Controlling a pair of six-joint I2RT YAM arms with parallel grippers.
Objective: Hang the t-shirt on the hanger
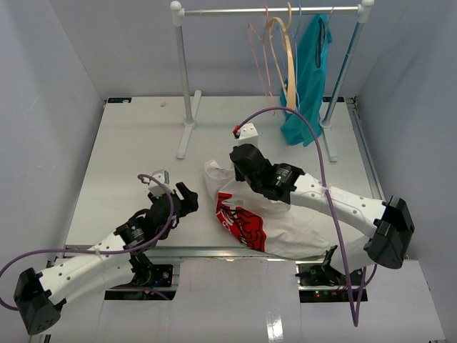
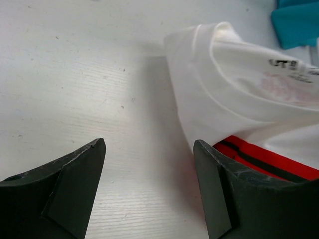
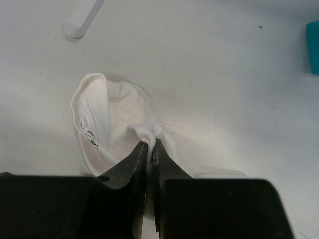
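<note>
The white T-shirt (image 1: 278,229) with red and black print (image 1: 243,224) lies bunched on the table, its upper part lifted. My right gripper is shut on a fold of its white cloth, above the shirt in the top view. My left gripper is open at the shirt's left side, pointed at a white fold (image 2: 199,74), with nothing between its fingers. Hangers hang on the rail at the back, among them a wooden hanger (image 1: 289,100) and a thin pink one (image 1: 253,43).
A white rack (image 1: 271,11) stands at the back, with a teal garment (image 1: 307,86) on its right side. The table (image 1: 128,143) is clear at the left. Walls border both sides.
</note>
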